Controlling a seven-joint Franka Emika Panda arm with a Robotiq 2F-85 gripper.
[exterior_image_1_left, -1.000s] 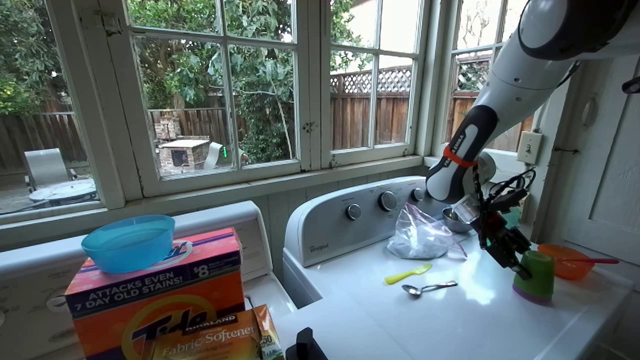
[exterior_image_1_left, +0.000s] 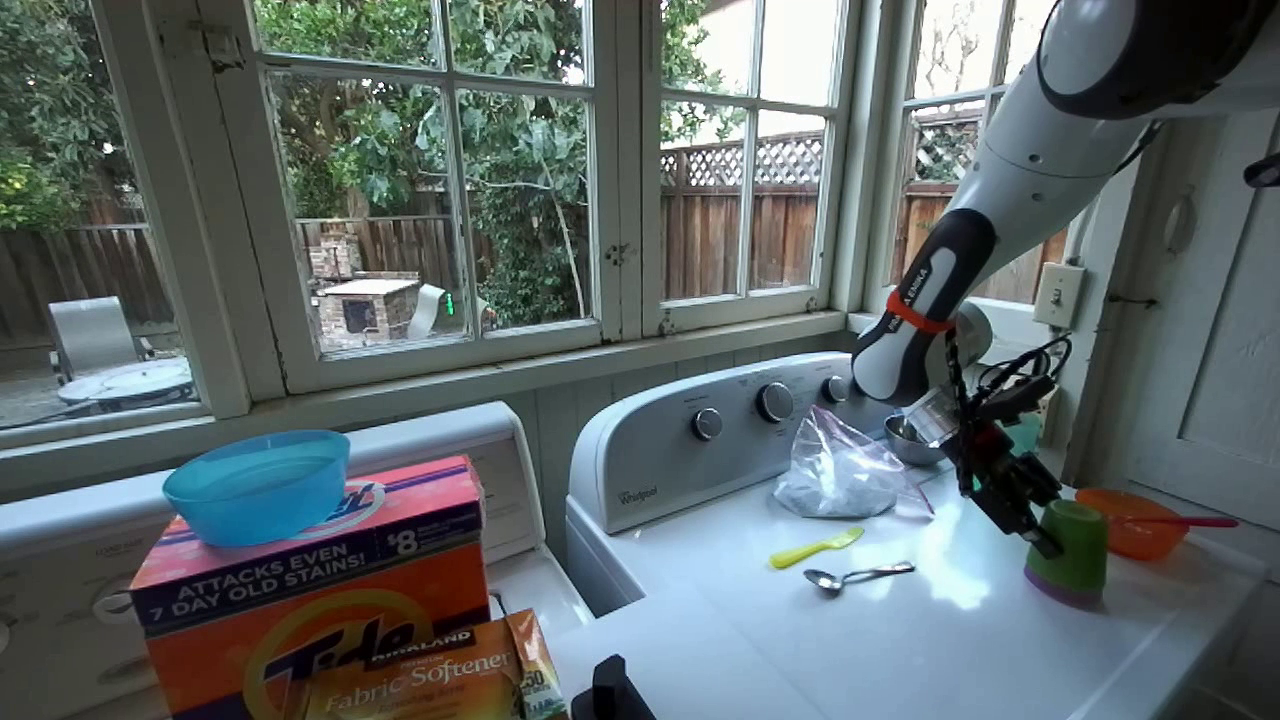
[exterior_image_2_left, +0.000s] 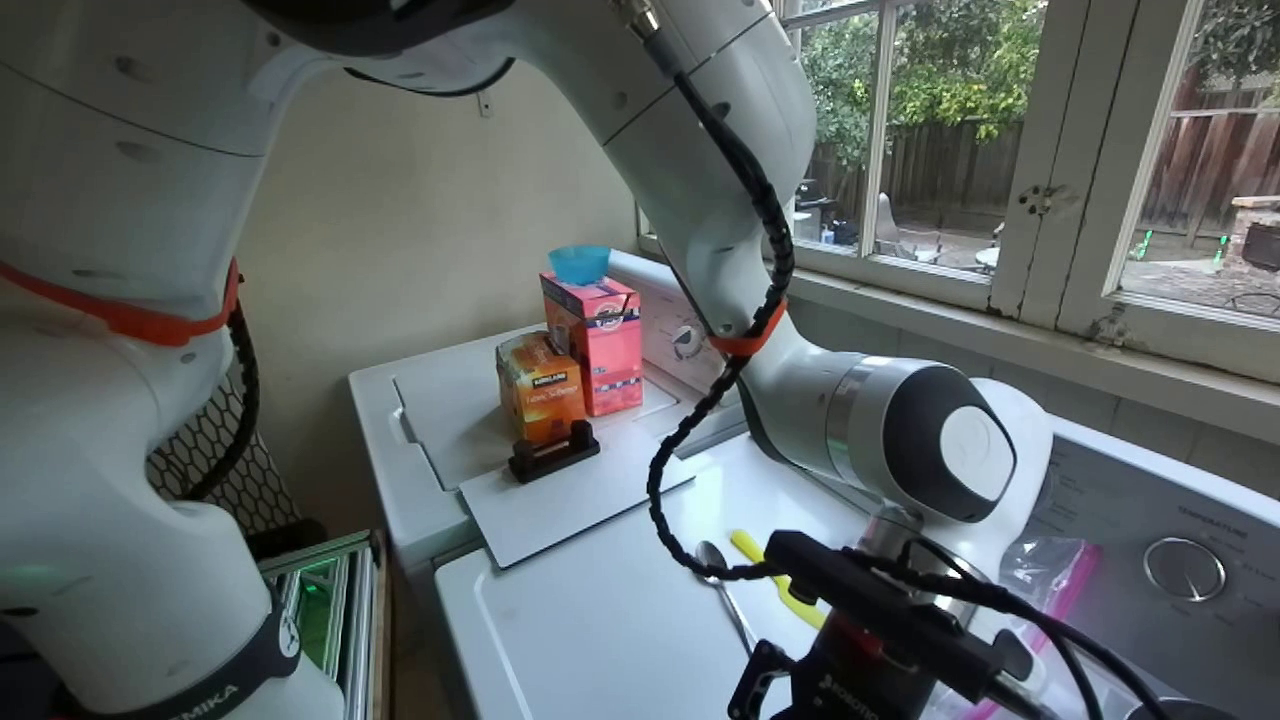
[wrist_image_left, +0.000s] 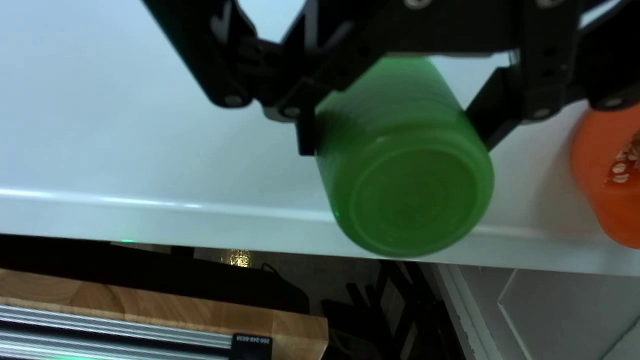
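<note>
A green cup (exterior_image_1_left: 1076, 542) stands upside down near the right end of the white washer top, with a purple rim (exterior_image_1_left: 1063, 590) showing beneath it. My gripper (exterior_image_1_left: 1046, 528) reaches down to it at a slant. In the wrist view the cup (wrist_image_left: 414, 180) sits between the two black fingers, its round base facing the camera. The gripper is shut on the cup, one finger against each side. Exterior view 2 shows only the upper part of the gripper body; its fingertips and the cup are out of that frame.
Behind the cup is an orange bowl (exterior_image_1_left: 1140, 528) with a pink handle across it. A yellow utensil (exterior_image_1_left: 816, 550), a spoon (exterior_image_1_left: 854, 577) and a plastic bag (exterior_image_1_left: 840, 470) lie to the left. The washer's front edge (wrist_image_left: 150, 204) runs close to the cup.
The green cup is still in the same place. The arm looks almost unmoved.
</note>
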